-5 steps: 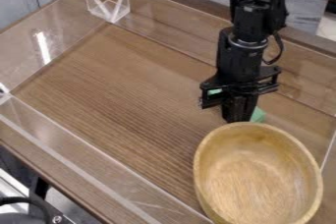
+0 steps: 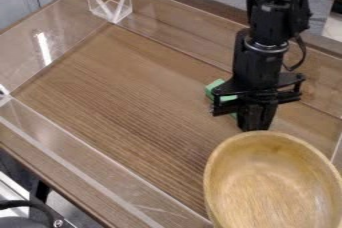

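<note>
My black gripper [image 2: 254,118] points down over the right side of the wooden surface, just behind a large tan bowl [image 2: 267,187]. It looks shut, with nothing visible between its fingers. A small green object [image 2: 218,92] lies behind the gripper, largely hidden by it; I cannot tell whether they touch.
The wooden tray floor [image 2: 114,102] is clear across the left and middle, bounded by raised edges. Clear plastic brackets stand at the back left and left edge. A dark cable shows at the bottom left.
My gripper has shifted a little right and forward, toward the viewer. The green object now shows at the gripper's left rather than its right. The bowl appears slightly lower and to the right.
</note>
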